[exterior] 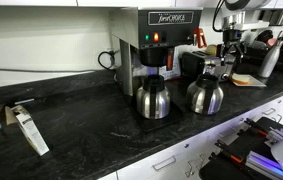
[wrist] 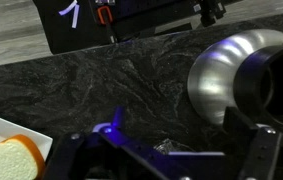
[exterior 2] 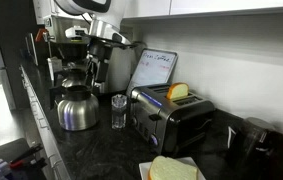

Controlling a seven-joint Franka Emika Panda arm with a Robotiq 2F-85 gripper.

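My gripper stands open over the dark counter, with both fingers reaching in from the lower edge of the wrist view and nothing held between them. In exterior view 2 the gripper [exterior 2: 100,70] hangs above a clear glass [exterior 2: 119,111] and a steel carafe [exterior 2: 78,109]. The wrist view has the carafe [wrist: 213,80] at the right, partly behind the right finger. A toaster [exterior 2: 171,124] stands beside the glass, a bread slice [exterior 2: 178,91] showing at its top. Nearer the camera, another bread slice [exterior 2: 171,170] lies on a white plate [exterior 2: 200,170].
A coffee machine [exterior: 159,48] with a second carafe [exterior: 153,98] under it stands left of the arm. A whiteboard [exterior 2: 153,69] leans on the wall behind the toaster. At the far left lies a white box [exterior: 30,132]. Much of the counter's left side is bare.
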